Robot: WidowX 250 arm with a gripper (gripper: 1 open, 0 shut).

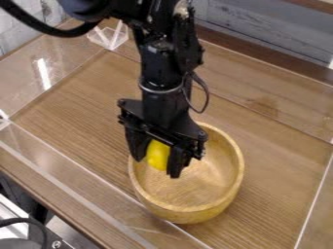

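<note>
The black gripper [159, 146] is over the left part of a round beige bowl [208, 195] on the wooden table. A yellow object [158, 156] shows between its fingers, above the bowl's left side. Whether the fingers are closed on it is hard to tell, as the dark fingers partly hide it.
The wooden table [72, 117] is clear to the left and right of the bowl. A white wall stands at the back. Cables and a dark area lie beyond the near left edge.
</note>
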